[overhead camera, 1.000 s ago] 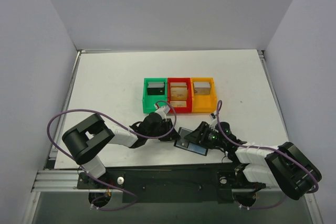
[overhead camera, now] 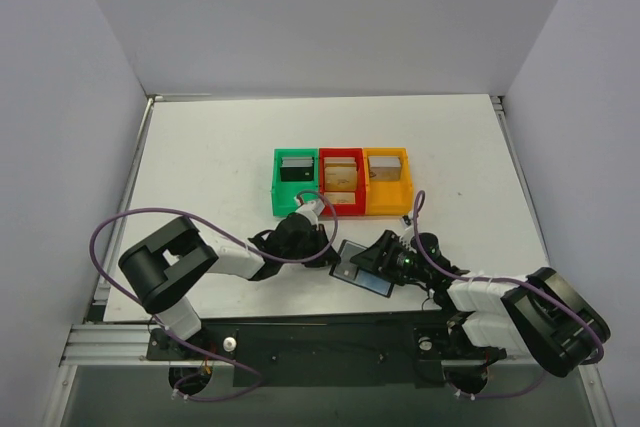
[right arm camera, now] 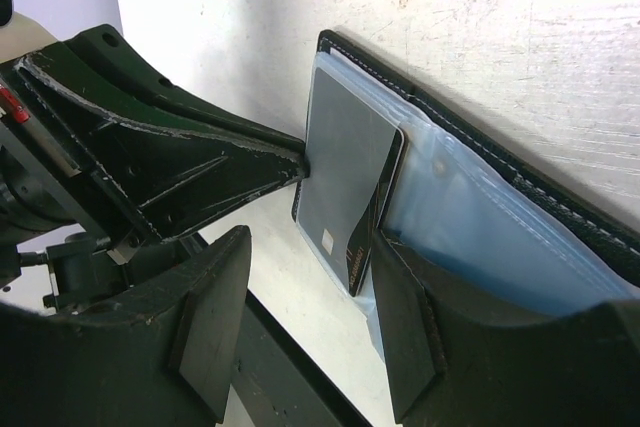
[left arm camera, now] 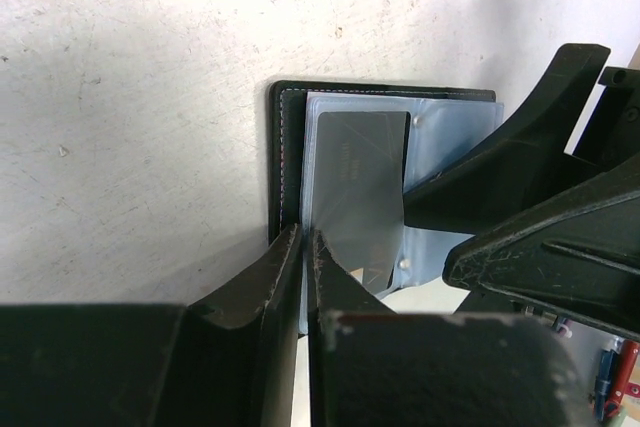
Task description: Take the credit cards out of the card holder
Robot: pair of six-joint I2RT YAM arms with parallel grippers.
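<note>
An open black card holder point(left arm camera: 285, 162) with clear sleeves point(left arm camera: 450, 122) lies on the table below both arms. A dark grey card shows in its sleeve, and in the right wrist view the card point(right arm camera: 345, 147) has its dark edge at the sleeve's mouth. My left gripper is shut on the card holder at the clear sleeve's outer edge; what is pinched is thin and hardly visible. My right gripper stands open above the holder, one finger point(right arm camera: 392, 282) by the card's dark edge, the other beyond the holder's near side.
Behind the arms stand three joined boxes: green point(overhead camera: 276, 197), red point(overhead camera: 362, 209) and yellow point(overhead camera: 402, 202), each with cards or similar flat items inside. The table point(overhead camera: 220, 147) is clear on both sides of them. The table's front edge runs close below the holder.
The left gripper and the holder look shifted very slightly, by a hair. The right arm and the boxes look the same.
</note>
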